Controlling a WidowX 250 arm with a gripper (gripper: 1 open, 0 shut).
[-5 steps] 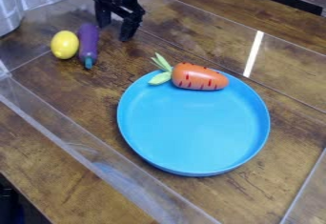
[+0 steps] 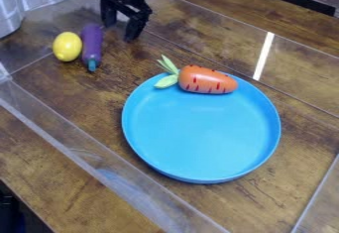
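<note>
My dark gripper (image 2: 125,15) is at the top of the view, low over the wooden surface, behind the other objects; whether it is open or shut is hard to tell. A yellow lemon-like object (image 2: 66,47) lies at the left, beside a long purple object (image 2: 91,44) with a teal tip. An orange toy carrot (image 2: 205,79) with green leaves rests at the back rim of a large blue plate (image 2: 200,131).
The wooden surface (image 2: 73,128) has clear room at the left front and at the back right. A white object (image 2: 7,9) is cut off at the top left corner. Clear edges run along the left and right sides.
My gripper has shifted very slightly at the top of the view. The objects on the surface have not moved.
</note>
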